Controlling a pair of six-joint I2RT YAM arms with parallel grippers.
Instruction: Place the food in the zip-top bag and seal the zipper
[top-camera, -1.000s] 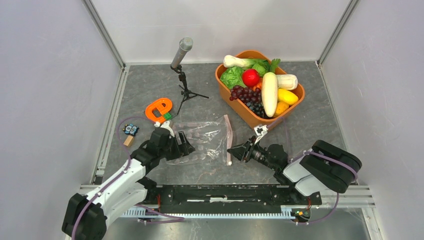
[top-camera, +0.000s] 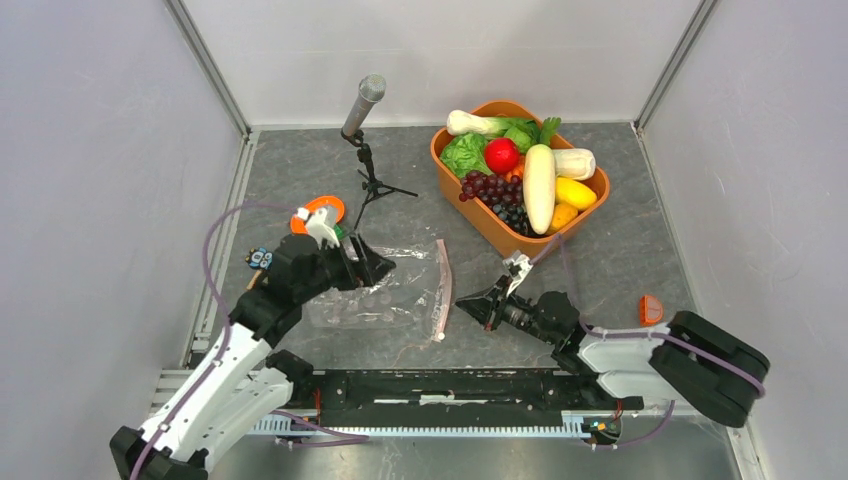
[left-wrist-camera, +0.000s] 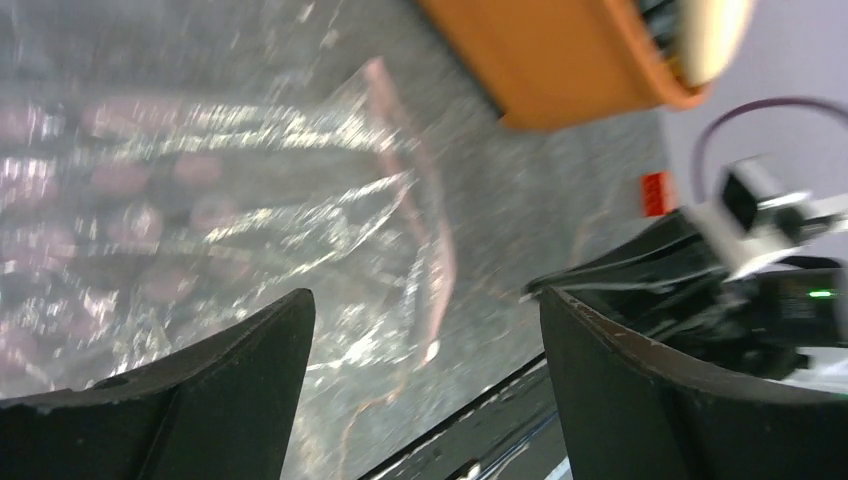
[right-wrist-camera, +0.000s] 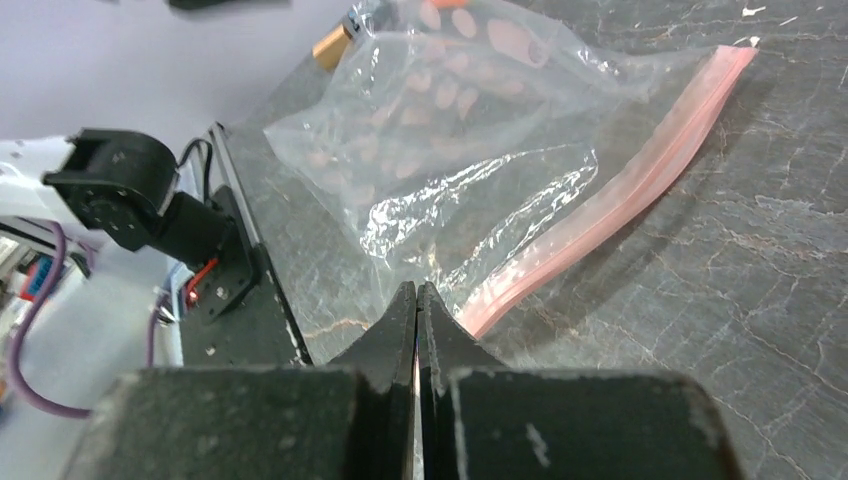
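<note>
The clear zip top bag (top-camera: 408, 300) lies flat on the grey table, its pink zipper strip (top-camera: 442, 295) facing right. My left gripper (top-camera: 376, 264) is open above the bag; nothing shows between its fingers. Right of the strip, my right gripper (top-camera: 464, 306) is shut. In the right wrist view its fingertips (right-wrist-camera: 404, 320) meet with nothing held, and the pink strip (right-wrist-camera: 610, 212) ends just beyond them. Produce fills the orange basket (top-camera: 480, 222), including a red tomato (top-camera: 502, 155), dark grapes (top-camera: 480, 187) and a pale long vegetable (top-camera: 539, 188).
Behind the bag stands a microphone on a small tripod (top-camera: 372, 184). An orange ring-shaped item (top-camera: 327, 204) and a small blue toy (top-camera: 259, 258) lie at left. An orange-red piece (top-camera: 651, 309) lies far right. Table beside the basket's right side is clear.
My right gripper closed just beside the bag's pink zipper strip without catching it. The bag's strip now lies a little farther left of the right fingers' tips. The left gripper rose and moved up-right, still open. The bag shifted slightly left and settled flatter.
</note>
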